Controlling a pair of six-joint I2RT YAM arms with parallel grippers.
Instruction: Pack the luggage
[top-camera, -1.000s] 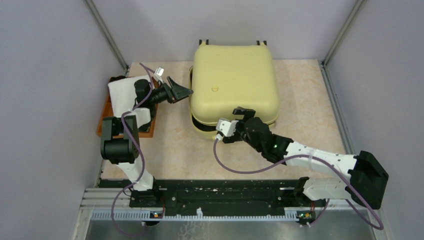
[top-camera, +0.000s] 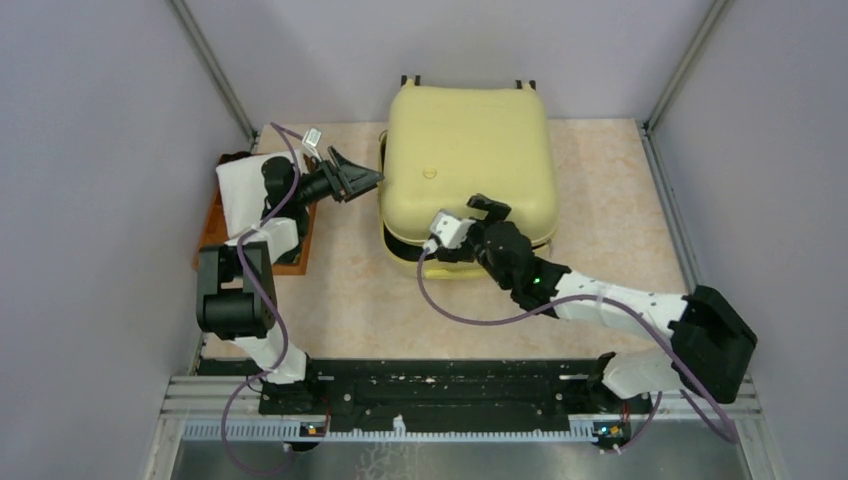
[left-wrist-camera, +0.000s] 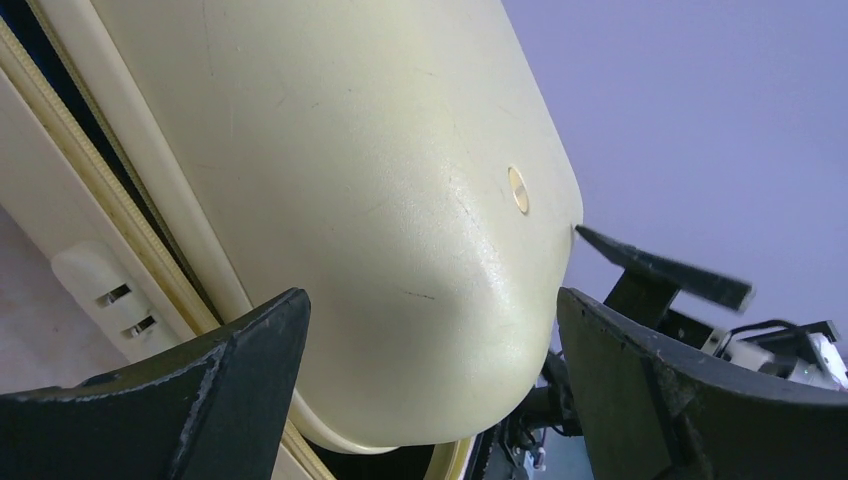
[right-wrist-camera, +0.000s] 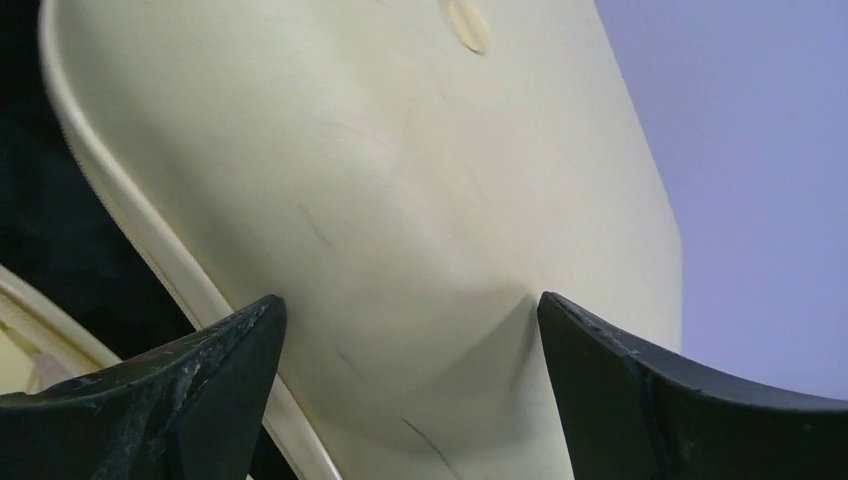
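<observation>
In the top view, the yellow suitcase stands mid-table with its lid (top-camera: 470, 140) lowered over the base (top-camera: 455, 272). A dark gap shows between lid and base along the front and left sides. My left gripper (top-camera: 362, 186) is at the lid's left side, open. My right gripper (top-camera: 464, 228) stands open at the front edge, overlapping the lid from above. Both wrist views show the pale lid (left-wrist-camera: 380, 200) beyond spread fingers (left-wrist-camera: 262, 345), with nothing gripped between them. In the right wrist view the lid (right-wrist-camera: 400, 220) is close and blurred; contact cannot be told.
An orange-brown box (top-camera: 212, 232) at the left holds a white cloth (top-camera: 243, 190) and dark items, partly under my left arm. Bare table (top-camera: 610, 200) lies to the suitcase's right and in front of it. Walls close in on both sides.
My right gripper shifted toward the back and slightly up over the lid's front edge. The left gripper moved slightly left. The lid's far edge sits slightly farther back.
</observation>
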